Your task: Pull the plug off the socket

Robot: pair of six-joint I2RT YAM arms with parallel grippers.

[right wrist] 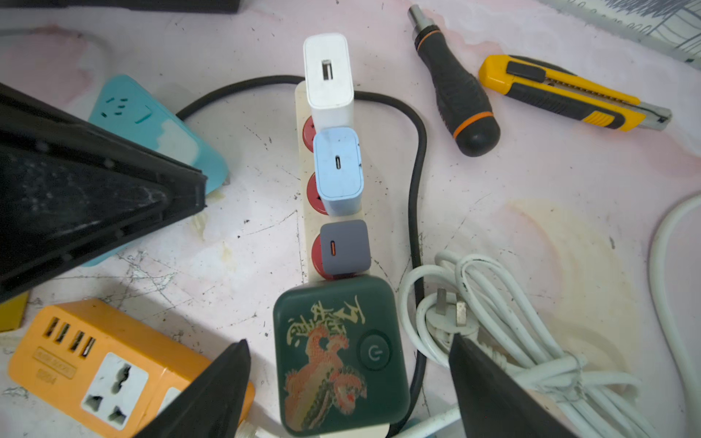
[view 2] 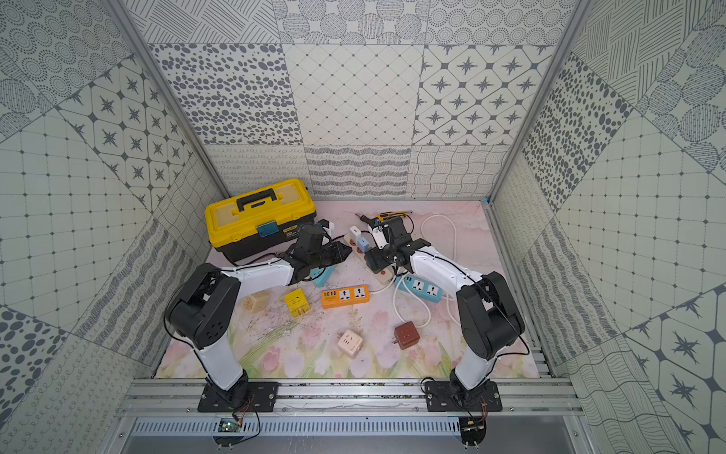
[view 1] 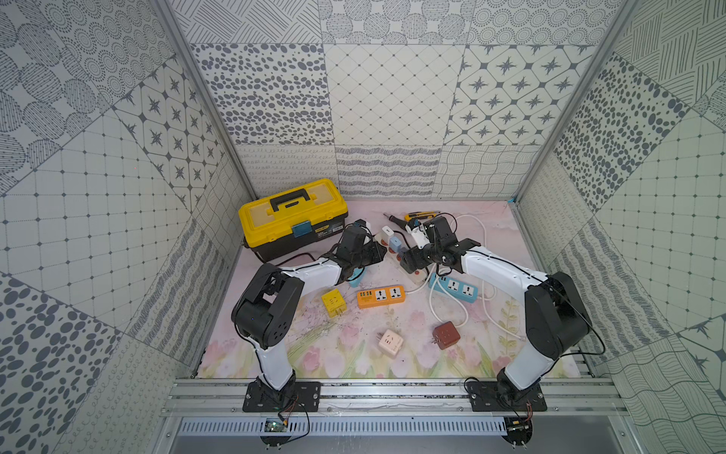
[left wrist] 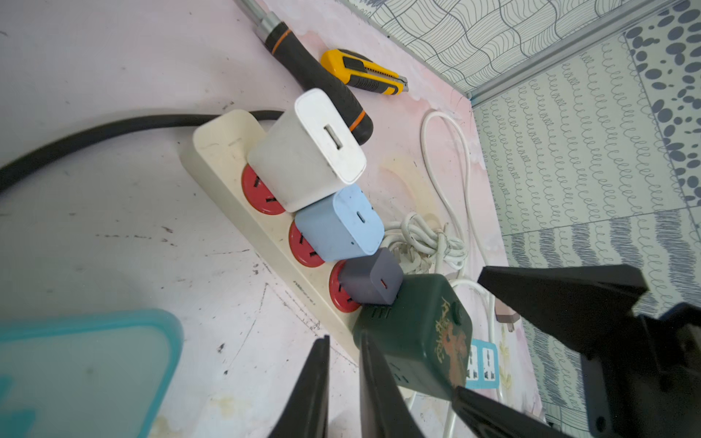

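Observation:
A cream power strip [left wrist: 248,211] with red sockets carries a white charger [left wrist: 310,153], a light blue charger [left wrist: 341,222], a small grey charger [left wrist: 374,277] and a large dark green plug [right wrist: 341,357] with a dragon print, in a row. My right gripper is open above the green plug, one finger [right wrist: 219,387] on either side, with a gap showing. My left gripper is part open beside the strip, nothing between its fingers; the fingertips are close together. In the right wrist view a dark left finger [right wrist: 146,197] enters from the left.
A screwdriver [right wrist: 456,87] and yellow cutter [right wrist: 562,91] lie behind the strip. Coiled white cable [right wrist: 504,321] is right of it. An orange socket block [right wrist: 109,372] and teal block [right wrist: 157,131] stand left. A yellow toolbox [view 1: 295,219] fills the back left.

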